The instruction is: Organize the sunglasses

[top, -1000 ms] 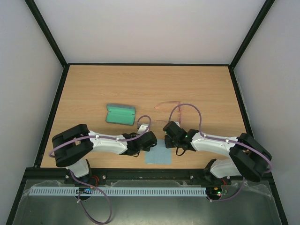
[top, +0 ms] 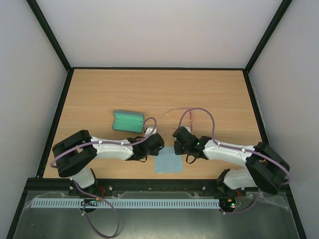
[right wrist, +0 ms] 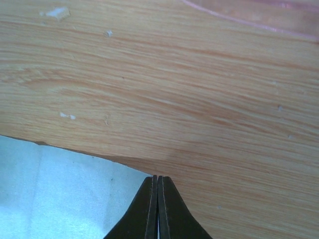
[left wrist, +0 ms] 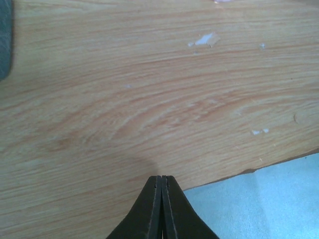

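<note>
An open green case (top: 128,122) lies left of the table's middle, and its dark edge (left wrist: 5,42) enters the left wrist view. Pink, see-through sunglasses (top: 190,109) rest on the wood behind my right arm; only their thin outline shows, and a pink strip (right wrist: 259,15) of them appears in the right wrist view. A light-blue cloth (top: 168,163) lies flat near the front. Over its far left corner my left gripper is shut, nothing visible between the fingers. My right gripper is likewise shut and empty-looking at the far right corner.
Small pale scraps (left wrist: 204,39) dot the wooden table (top: 149,87). Its back half is bare. Black frame bars and white walls bound the table. A purple hose (top: 213,119) loops above my right forearm.
My left gripper has shifted slightly left and away from the front edge, off the cloth's middle. Its fingers closed at the cloth's edge but did not catch hold of it. The right one has moved barely. Case and sunglasses stay put; the cloth has shifted slightly away from the front edge.
</note>
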